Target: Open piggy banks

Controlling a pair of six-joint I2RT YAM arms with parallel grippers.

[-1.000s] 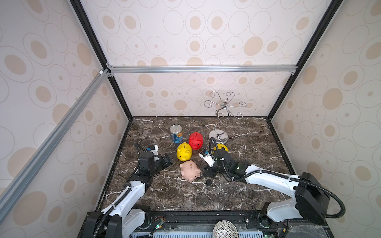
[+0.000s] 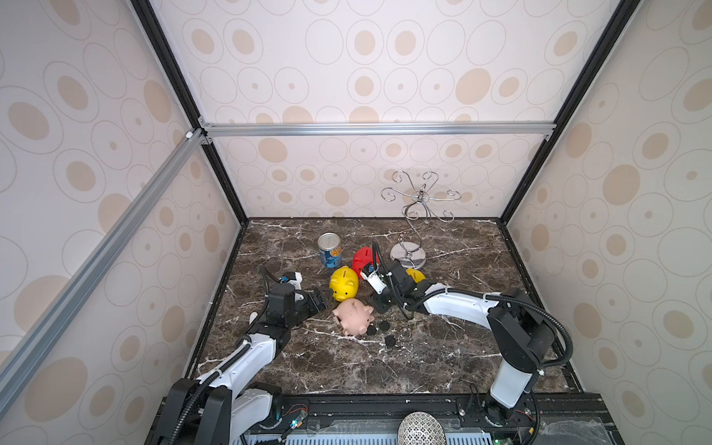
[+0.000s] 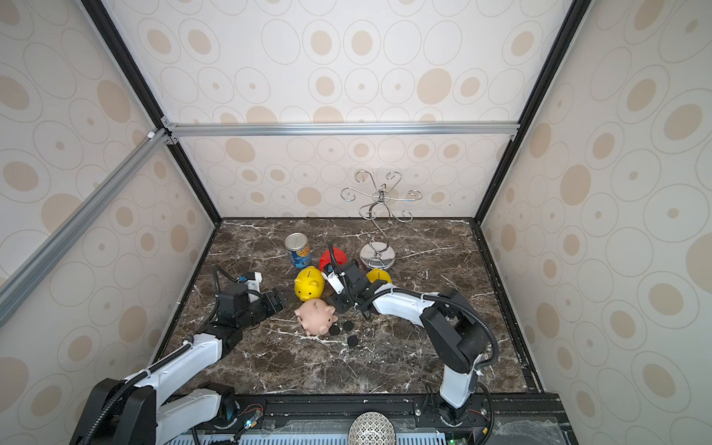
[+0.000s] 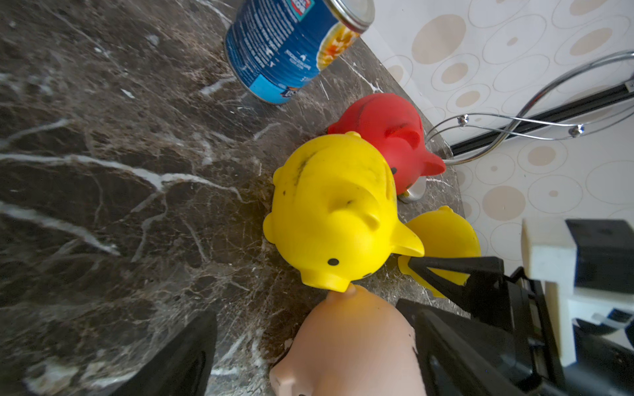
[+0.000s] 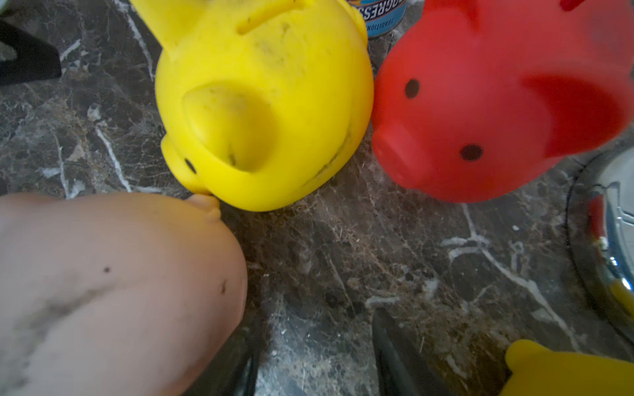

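A pink piggy bank point(image 2: 353, 317) lies on the marble table with a yellow piggy bank point(image 2: 343, 282) just behind it and a red piggy bank point(image 5: 495, 112) beside the yellow one. Another yellow piggy bank point(image 4: 441, 241) is partly behind my right arm. My left gripper point(image 2: 315, 302) is open just left of the pink and yellow banks, fingers empty. My right gripper hangs open right of the pink and front yellow banks, over bare table, nothing between its fingers. Black round pieces point(image 2: 390, 340) lie right of the pink bank.
A blue can point(image 2: 330, 250) stands at the back behind the banks. A chrome wire stand point(image 2: 408, 254) with a round base is at the back right. The table's front and outer left are mostly clear.
My right gripper has moved back and left beside the banks, now covering part of the red one. My left gripper has shifted slightly right; the pink bank moved slightly.
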